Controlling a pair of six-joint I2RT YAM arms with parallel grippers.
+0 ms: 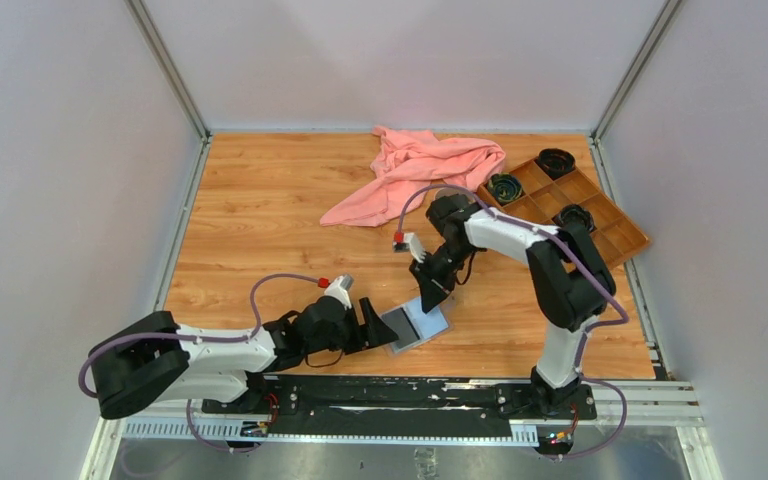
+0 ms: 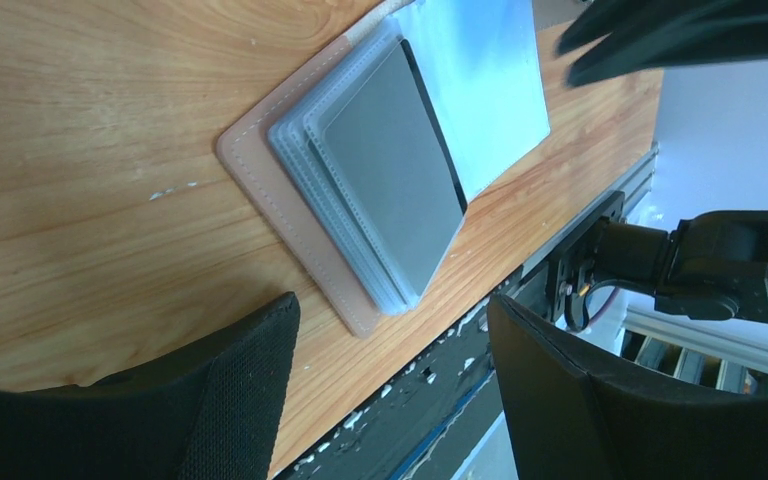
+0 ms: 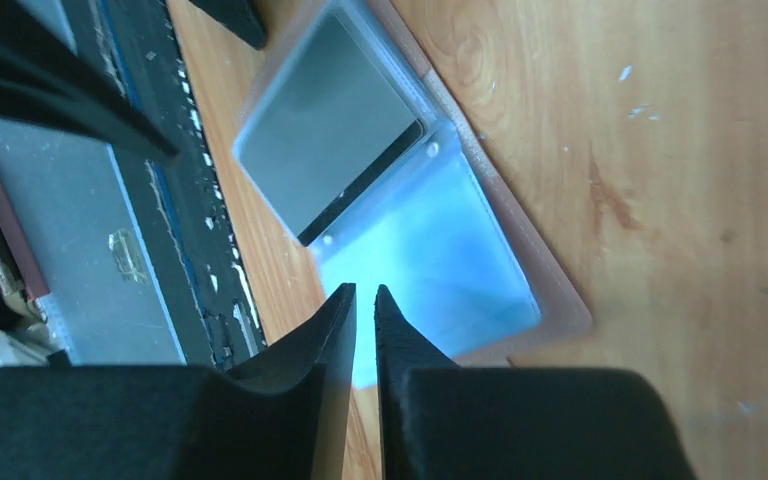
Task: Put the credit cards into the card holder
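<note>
The card holder lies open on the table, its pinkish cover (image 2: 290,220) under a stack of clear sleeves (image 2: 335,210). A grey card (image 2: 390,165) with a dark stripe sits in the top sleeve of one half. The other half shows a pale blue page (image 3: 430,260); whether a card is in it, I cannot tell. At the grey half's end is my left gripper (image 1: 380,325), fingers partly open and nothing between them. My right gripper (image 1: 428,304) is over the blue page's edge, its fingers (image 3: 335,335) slightly apart with nothing visible between.
A pink cloth (image 1: 410,175) lies at the back. The wooden compartment tray (image 1: 615,225) holds several dark coiled items at the back right. Close to the holder runs the table's front edge (image 2: 380,380). Bare wood stretches across the left.
</note>
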